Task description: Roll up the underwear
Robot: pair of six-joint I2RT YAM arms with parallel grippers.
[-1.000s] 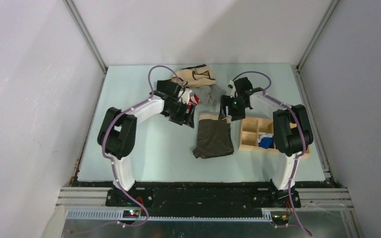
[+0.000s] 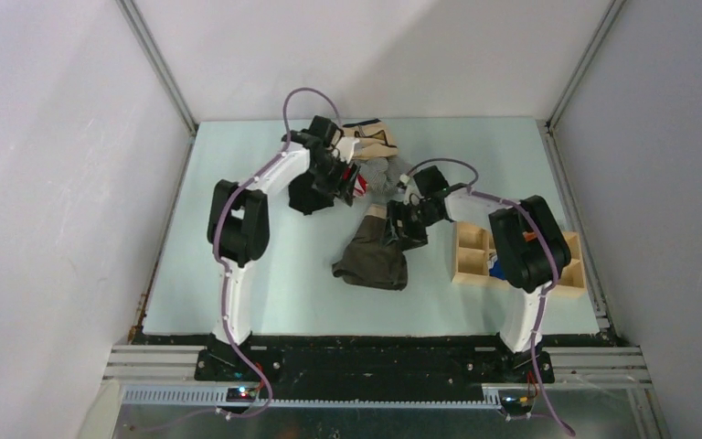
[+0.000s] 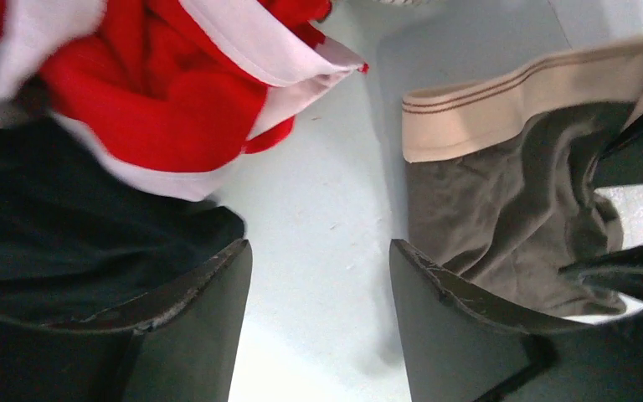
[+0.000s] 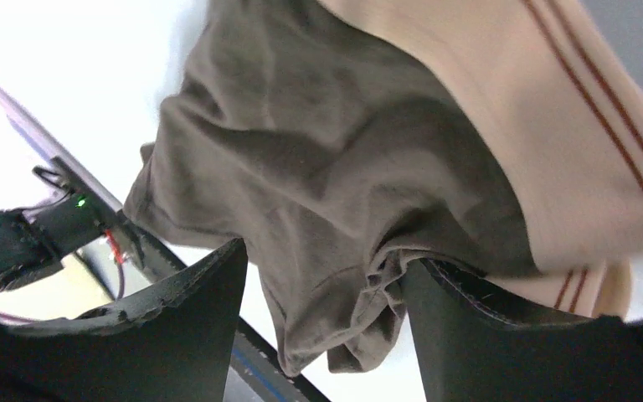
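Note:
Brown underwear with a beige waistband (image 3: 477,117) lies mid-table, its brown body (image 2: 372,256) spread toward the front edge. Its upper right part is bunched and raised in folds beneath my right gripper (image 2: 393,225). From the right wrist view, that gripper is open over the cloth, and a fold (image 4: 402,239) drapes against its right finger; that fingertip is partly hidden. Up and left of the underwear, apart from it, my left gripper is open with bare table showing between its fingers.
Black cloth (image 2: 309,195) and red-and-white cloth (image 3: 184,100) lie by the left gripper. Grey cloth (image 2: 377,174) and beige cloth (image 2: 379,137) are piled behind. A divided wooden box (image 2: 469,278) sits at right under the right arm. Table on the left is bare.
My left gripper has pulled away toward the back from the underwear's left side. The right gripper has moved left over the cloth, whose upper right is now bunched and whose body has shifted left.

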